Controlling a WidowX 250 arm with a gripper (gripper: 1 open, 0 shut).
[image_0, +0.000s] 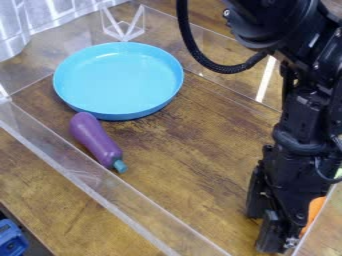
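The black robot gripper (278, 218) is low at the right of the wooden table, its fingertips near the surface. An orange object (314, 210) shows just behind it, mostly hidden; whether the fingers are on it I cannot tell. A purple toy eggplant (95, 139) lies at the left, apart from the gripper. A blue plate (118, 83) sits at the upper left.
Clear plastic walls border the work area on the left and back. A blue object (10, 240) lies outside at the lower left, and a white draped item (20, 25) at the top left. The middle of the table is clear.
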